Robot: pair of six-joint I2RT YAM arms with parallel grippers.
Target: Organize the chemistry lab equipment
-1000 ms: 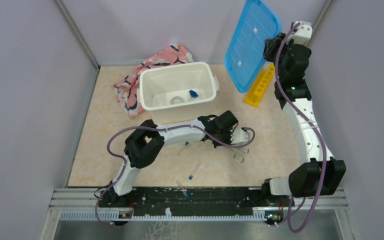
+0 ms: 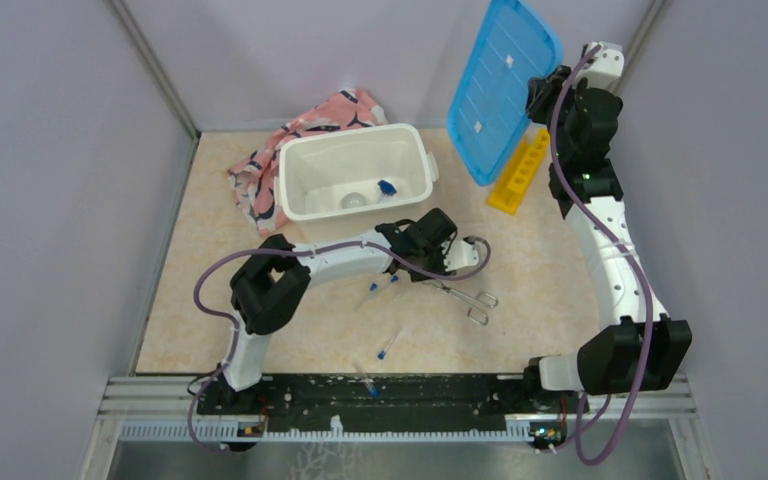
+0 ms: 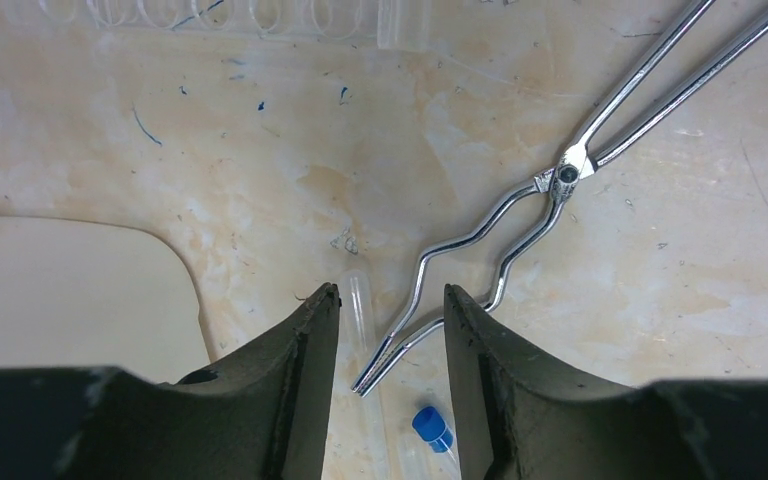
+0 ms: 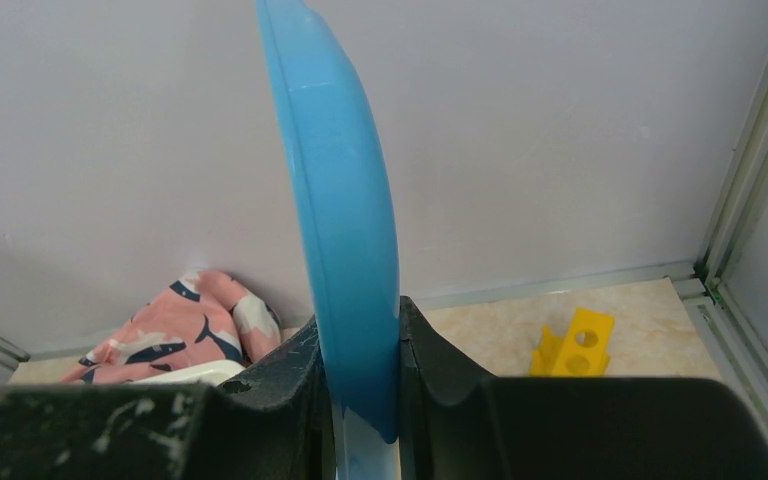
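Observation:
In the left wrist view, my left gripper stands open over steel tongs [image 3: 567,172], whose tips cross a clear tube [image 3: 359,305] between the fingers. A blue-capped tube [image 3: 431,428] lies near the right finger. More small tubes [image 2: 391,341] lie at the table's front. My right gripper is raised at the back right, shut on a blue lid [image 2: 500,90]. A white bin [image 2: 316,170] holds a blue item [image 2: 386,187] and a pale round object [image 2: 353,200].
A pink patterned cloth [image 2: 258,174] lies behind and left of the bin. A yellow rack [image 2: 510,190] stands beneath the lid. A clear rack [image 3: 400,25] shows in the left wrist view. The table's left front is clear.
My left arm has moved leftward and slightly toward the back, uncovering more of the tongs. The right arm and the blue lid have stayed put.

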